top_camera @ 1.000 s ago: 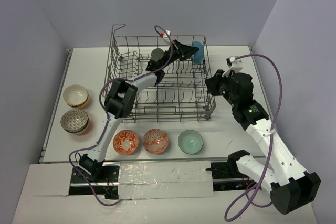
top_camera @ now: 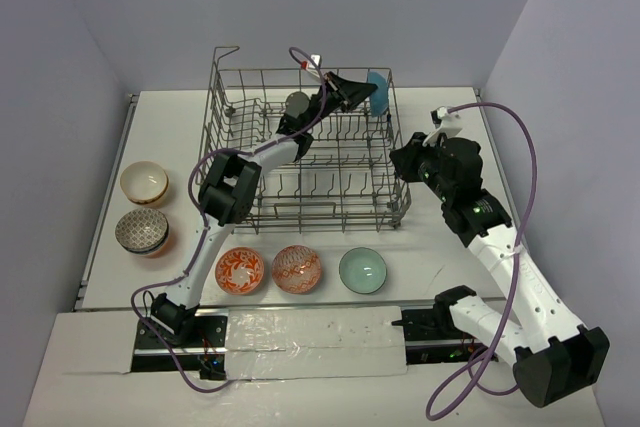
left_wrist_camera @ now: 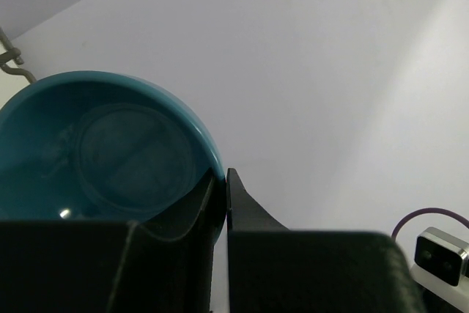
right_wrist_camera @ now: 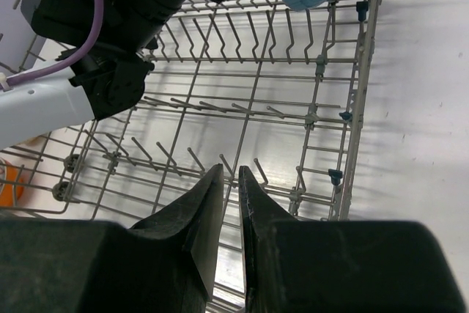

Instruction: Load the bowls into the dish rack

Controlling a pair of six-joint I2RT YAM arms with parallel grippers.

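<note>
In the top view a blue bowl [top_camera: 378, 97] stands on edge at the back right corner of the wire dish rack [top_camera: 318, 217]. My left gripper [top_camera: 373, 89] is shut on its rim; the left wrist view shows the blue bowl [left_wrist_camera: 110, 144] with its hollow side facing the camera and its rim between the fingers. Whether the bowl rests on the rack's tines is unclear. Over the rack's right edge, my right gripper is shut, nothing showing between its tips. On the near counter lie two orange patterned bowls, one [top_camera: 240, 271] beside the other [top_camera: 297, 269], and a green bowl [top_camera: 363, 270].
Left of the rack sit a cream bowl stack [top_camera: 144, 182] and a dark patterned bowl stack [top_camera: 142, 231]. The rack's middle and front rows hold no dishes. My left arm crosses the rack's left half. Walls close off the back and both sides.
The blue bowl and left gripper have shifted very slightly toward the back of the rack, the bowl still gripped. My right arm and the counter bowls have stayed put.
</note>
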